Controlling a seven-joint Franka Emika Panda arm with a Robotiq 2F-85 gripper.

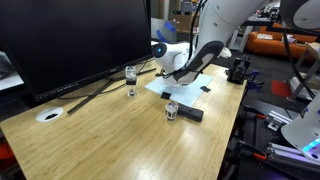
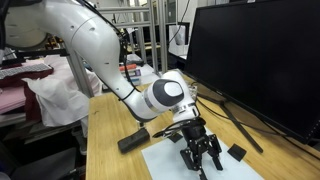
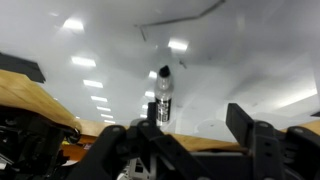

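Observation:
My gripper is open above a glossy white sheet, its two dark fingers spread apart. A white marker-like stick with a dark tip shows in the wrist view, nearer the left finger; the finger hides part of its lower end. In the first exterior view, the gripper hangs low over the white sheet in front of the monitor. The second exterior view shows the gripper close to the sheet. Whether the fingers touch the stick cannot be told.
A large black monitor stands along the back. On the table are a clear cup-like object, another upright one, a dark block and a white ring. The table's left half is mostly clear.

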